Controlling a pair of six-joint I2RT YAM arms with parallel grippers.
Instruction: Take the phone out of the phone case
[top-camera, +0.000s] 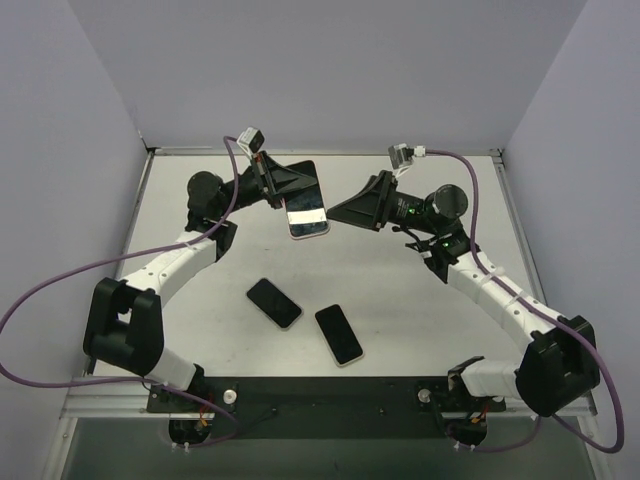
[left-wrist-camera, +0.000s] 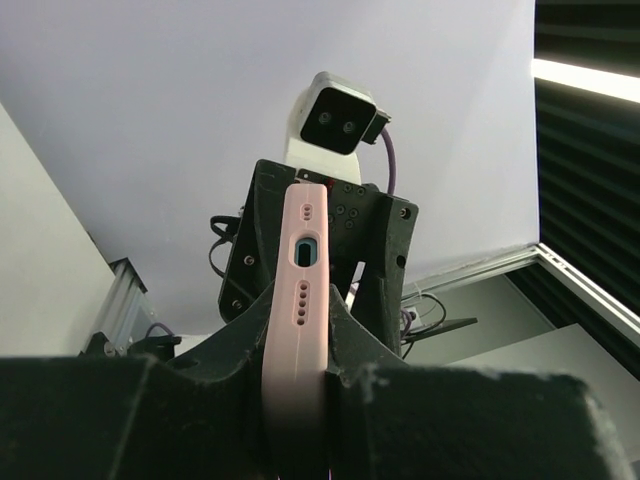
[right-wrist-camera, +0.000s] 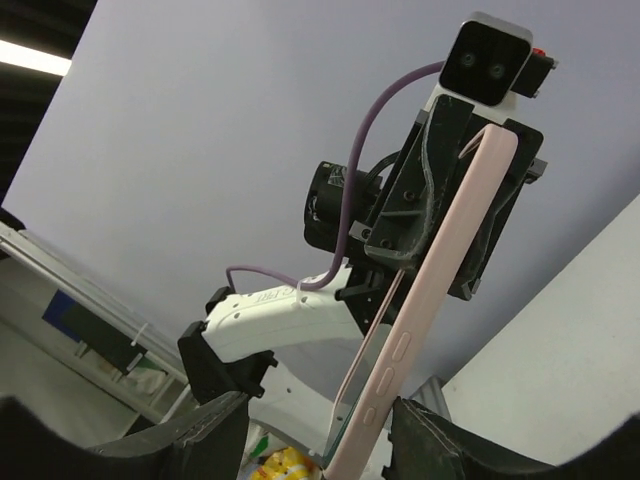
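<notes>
My left gripper (top-camera: 275, 180) is shut on a phone in a pink case (top-camera: 305, 215), held upright in the air, screen toward the top camera. In the left wrist view the case (left-wrist-camera: 304, 290) shows its port edge. My right gripper (top-camera: 350, 208) is part open just right of the phone, fingertips close to its free lower part. In the right wrist view the case's side edge (right-wrist-camera: 420, 320), with buttons, runs between my right fingers; whether they touch it I cannot tell.
Two dark phones (top-camera: 273, 302) lie on the white table (top-camera: 410, 310) below the arms. Walls surround the table at the back and sides.
</notes>
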